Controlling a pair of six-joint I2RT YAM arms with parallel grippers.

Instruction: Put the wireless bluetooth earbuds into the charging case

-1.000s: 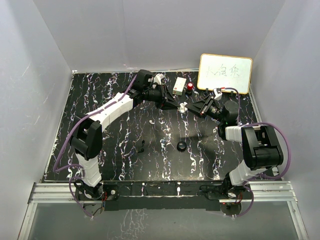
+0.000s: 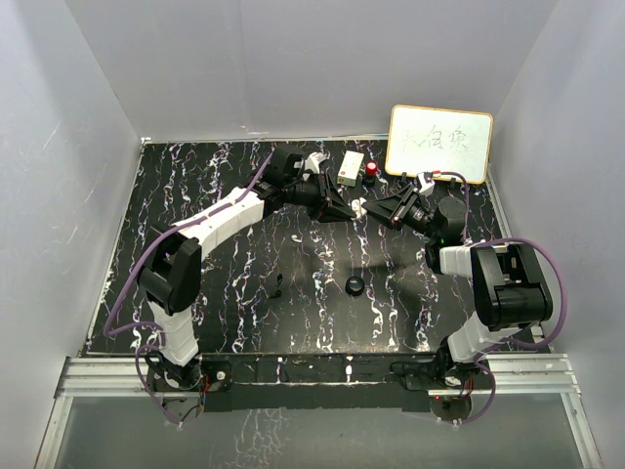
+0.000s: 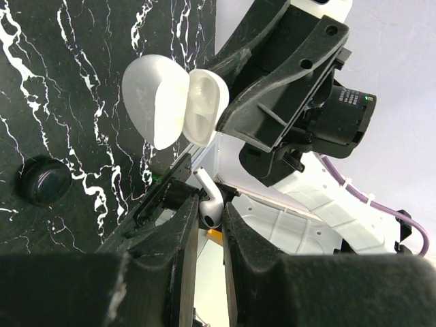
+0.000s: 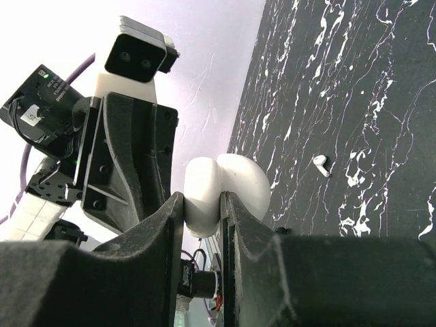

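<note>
My right gripper is shut on the white charging case, whose lid stands open, showing the hollow inside (image 3: 203,102) in the left wrist view. My left gripper is shut on a white earbud (image 3: 210,197), stem pointing up toward the case, just apart from it in that view. In the top view both grippers meet near the table's middle around the case (image 2: 357,209). A second earbud (image 4: 321,163) lies loose on the dark marble table.
A round black object (image 2: 354,285) and a small dark item (image 2: 277,285) lie nearer the front. A pale box (image 2: 350,168), a red-topped item (image 2: 371,171) and a whiteboard (image 2: 437,144) stand at the back. The left of the table is mostly clear.
My left gripper has shifted slightly toward the front and right at the case. The right arm looks unmoved.
</note>
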